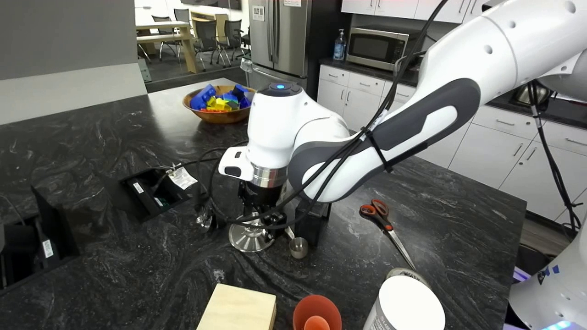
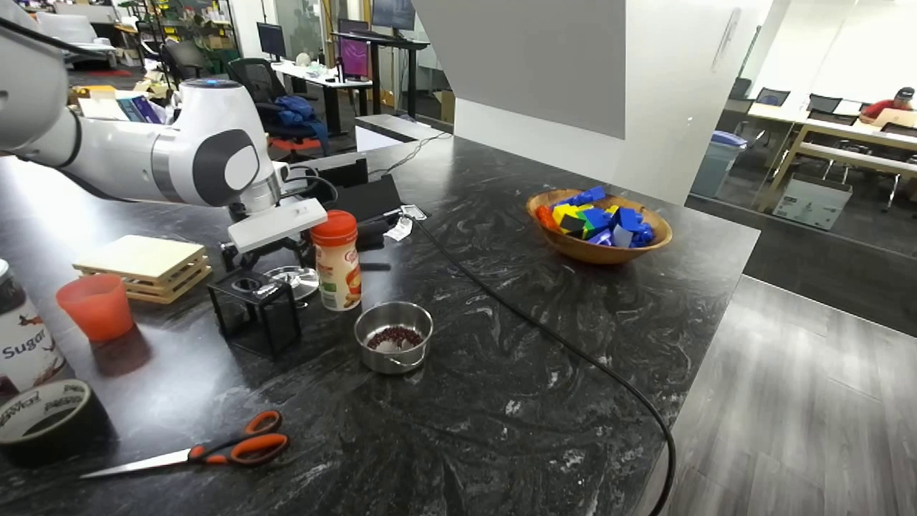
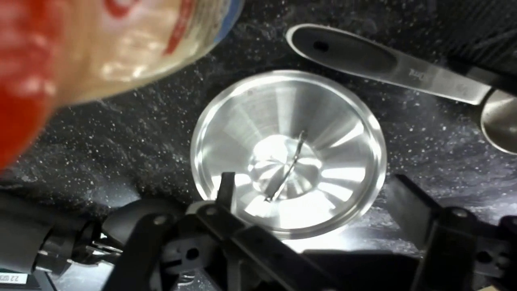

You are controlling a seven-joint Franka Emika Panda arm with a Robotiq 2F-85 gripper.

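Note:
A round shiny metal lid with a thin wire handle lies flat on the dark counter. My gripper is open above it, fingers spread toward its left and right near edges, nothing held. In exterior view 1 the lid shows below the gripper, which the arm and cables partly hide. A creamer bottle with a red cap stands beside the lid. The small steel pot, dark red beans inside, sits uncovered on the counter in exterior view 2.
A measuring spoon and a black frame stand are close to the lid. Scissors, tape, a red cup and wooden blocks lie around. A bowl of toy bricks stands farther off. Counter right of the pot is mostly clear, crossed by a cable.

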